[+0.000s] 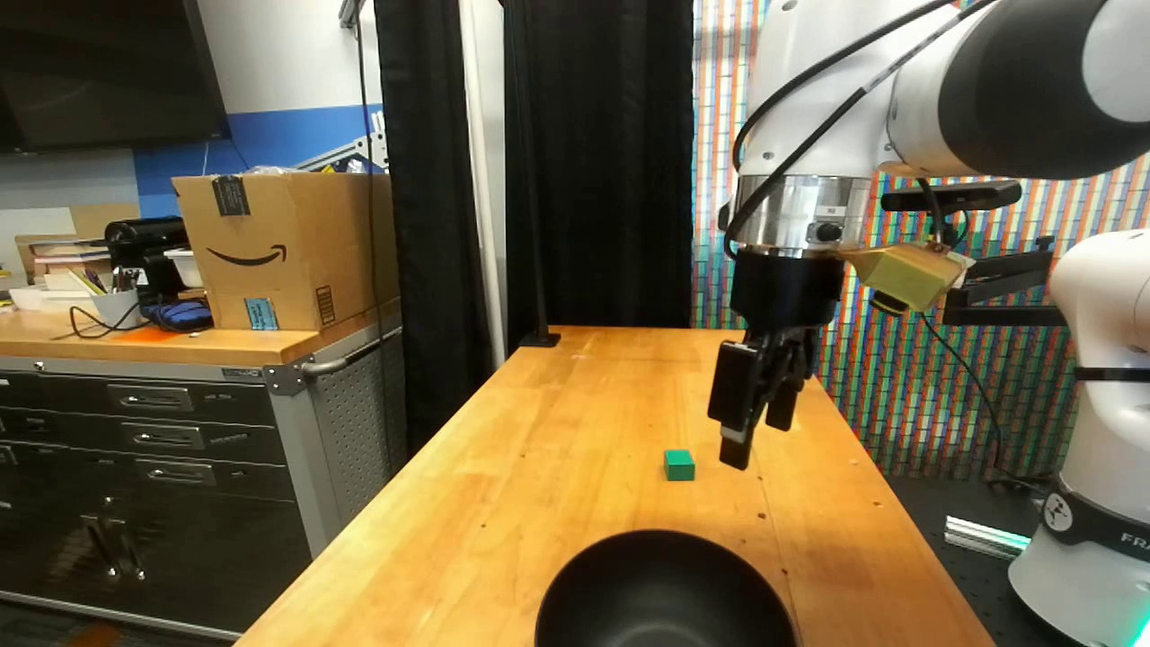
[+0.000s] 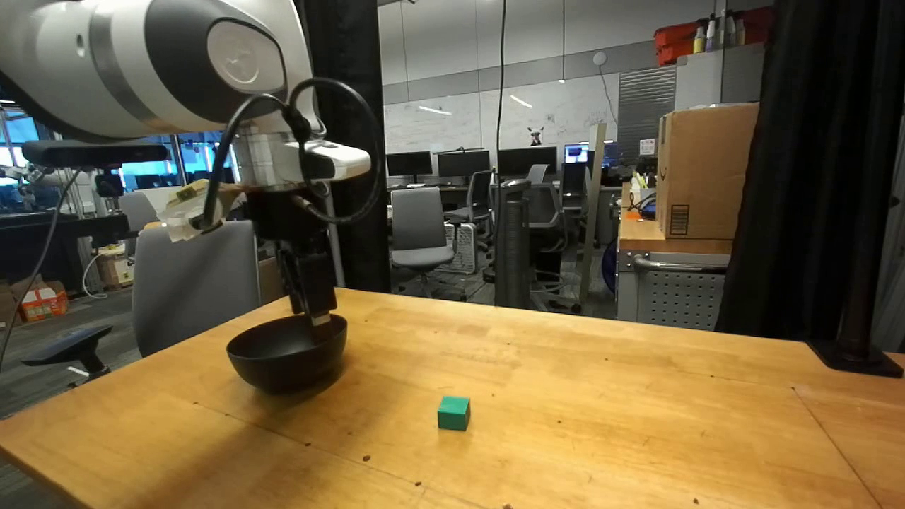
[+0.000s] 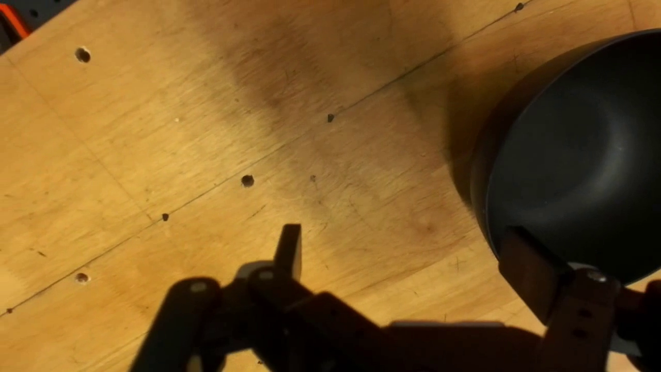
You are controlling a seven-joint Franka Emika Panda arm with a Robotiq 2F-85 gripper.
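Note:
A small green block (image 1: 679, 465) lies on the wooden table, apart from the gripper; exterior view 2 shows the same green block (image 2: 454, 413) by itself on bare wood. The black bowl (image 1: 665, 595) stands upright at the near end in exterior view 1, and no object shows in the visible part of the black bowl (image 3: 573, 149) in the wrist view. Above the table hangs my gripper, its two fingers wide apart with only tabletop between them. One of the fingers (image 3: 534, 269) overlaps the bowl's rim in that view; contact cannot be told.
The wooden table (image 2: 577, 382) is clear around the block. Black curtains (image 1: 598, 172) close off the far end in exterior view 1. A cardboard box (image 1: 286, 253) sits on a separate workbench, well away from the arm.

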